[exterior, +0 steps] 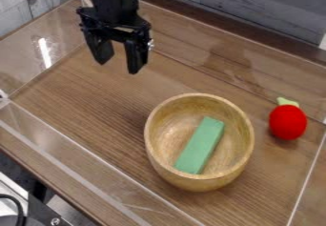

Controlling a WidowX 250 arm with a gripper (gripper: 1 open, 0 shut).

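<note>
My black arm and gripper (116, 51) are at the top left, raised over or near the wooden table (76, 125), away from the objects; whether the fingers are open or shut is hard to tell. A round tan bowl (162, 144) at the lower centre holds a green rectangular block (200, 146). A red tomato-like object (288, 122) with a small pale green top lies at the right.
The left and middle of the table are clear. The table's edges show at the top right and along the left, with a black cable at the bottom left.
</note>
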